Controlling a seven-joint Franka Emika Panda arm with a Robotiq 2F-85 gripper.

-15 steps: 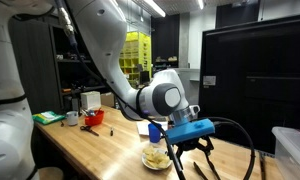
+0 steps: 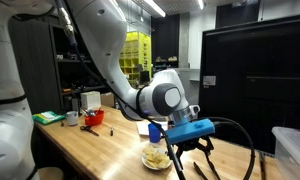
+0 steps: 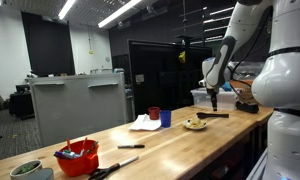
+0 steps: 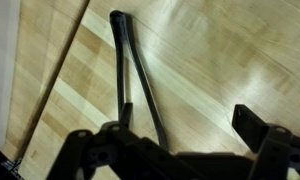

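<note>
Black tongs (image 4: 132, 75) lie on the wooden table (image 4: 205, 50) in the wrist view, their joined end toward the top and their arms running down behind my gripper. The gripper is open above the table, its two fingers wide apart with bare wood between them. In exterior view 1 the gripper (image 2: 193, 145) points down over the table's right part, close to the dark tongs (image 2: 208, 168). A plate with yellowish contents (image 2: 156, 157) stands left of the gripper. From exterior view 2, the plate (image 3: 196, 124) is nearer than the tongs (image 3: 216, 115).
A red container with utensils (image 3: 77, 158) stands far from the arm, with a bowl (image 3: 25, 169) beside it. A blue cup (image 3: 165, 118), a red cup (image 3: 154, 112) and a white cloth (image 3: 145, 123) are near the table's back. Dark tools (image 3: 115, 166) lie on the open tabletop.
</note>
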